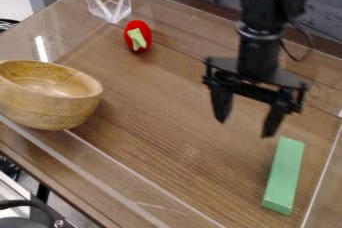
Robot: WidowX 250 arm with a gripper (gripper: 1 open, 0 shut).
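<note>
The gripper [251, 107] reaches down from the top at centre right, dark and blurred, open, its tips above the wooden table [154, 137]. A green bar [283, 175] lies flat at the lower right, in front of and below the gripper. A red round object [138, 32] with a light green part sits at the upper left. A yellow bowl [47, 102] stands at the left.
A clear plastic object [110, 2] sits near the back left edge. The middle of the table is bare. A thin dark cable runs behind the arm at the upper right.
</note>
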